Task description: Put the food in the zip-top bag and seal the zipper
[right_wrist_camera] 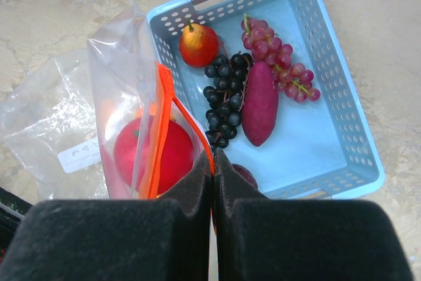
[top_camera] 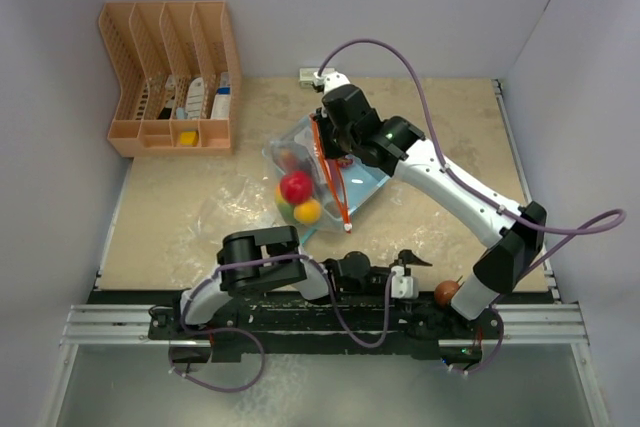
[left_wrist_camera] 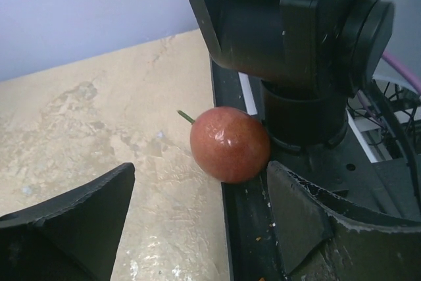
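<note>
The clear zip top bag (top_camera: 290, 162) lies tilted in the middle, a red fruit (top_camera: 296, 187) and an orange one (top_camera: 307, 211) inside. Along its mouth runs an orange zipper strip (right_wrist_camera: 156, 143), with a small white piece at the near end. My right gripper is shut on the far part of that strip. Low at the table's front edge, my left gripper stands open and empty. Beyond its fingers a round reddish fruit (left_wrist_camera: 230, 144) rests at the edge, beside the right arm's base.
Beside and partly under the bag, a blue basket (right_wrist_camera: 358, 113) holds red grapes (right_wrist_camera: 266, 44), dark grapes (right_wrist_camera: 227, 97), a purple eggplant-like piece (right_wrist_camera: 260, 104) and a red-yellow fruit (right_wrist_camera: 198, 45). An orange divided rack (top_camera: 170, 137) stands back left. The table's right side is clear.
</note>
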